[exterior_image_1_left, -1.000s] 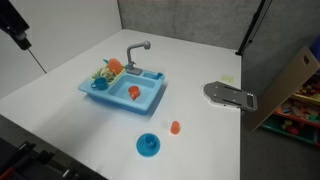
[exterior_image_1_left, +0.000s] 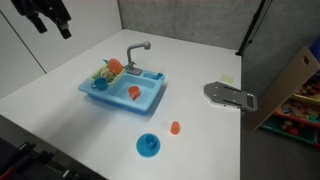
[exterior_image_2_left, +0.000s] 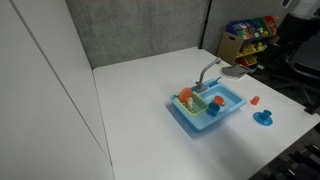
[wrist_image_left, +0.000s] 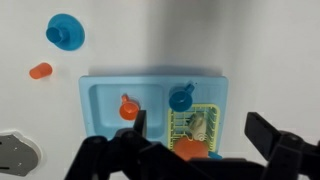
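My gripper stands open high above the table, its black fingers wide apart and nothing between them. Below it, in the wrist view, lies a light blue toy sink (wrist_image_left: 102, 128). An orange-red cup (wrist_image_left: 129, 108) rests in the sink's basin. On the other side, a blue cup (wrist_image_left: 181, 100) sits by a pale yellow rack (wrist_image_left: 209, 112), which bears an orange dish (wrist_image_left: 190, 149) partly hidden by my gripper. Outside the sink, a blue cup on a saucer (exterior_image_1_left: 148, 145) and a small orange-red cup (exterior_image_1_left: 175, 128) stand on the white table.
The sink's grey faucet (exterior_image_1_left: 134, 58) rises at its back edge. A flat grey toy panel (exterior_image_1_left: 230, 96) lies near the table's right side. Shelves with colored bins (exterior_image_1_left: 300, 108) stand beyond that edge. Much of the table around the sink is bare.
In exterior view 1 my gripper has moved rightward from the left edge, and a little upward lately. The sink and the loose cups have not moved.
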